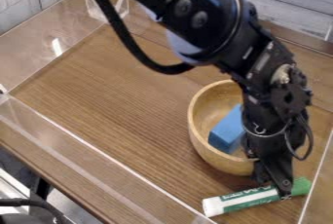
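My black gripper (274, 177) is low at the right, its fingers over the green and white marker-like stick (247, 199) that lies on the wooden surface at the front right. The fingers look closed at the stick's right part, though what sits between them is hard to see. Behind the fingers is a tan bowl (204, 109) holding a blue block (228, 130), partly hidden by the arm.
The wooden table (97, 101) is clear at the left and middle. A clear plastic wall (39, 57) borders the left side, and a white planked wall stands at the back.
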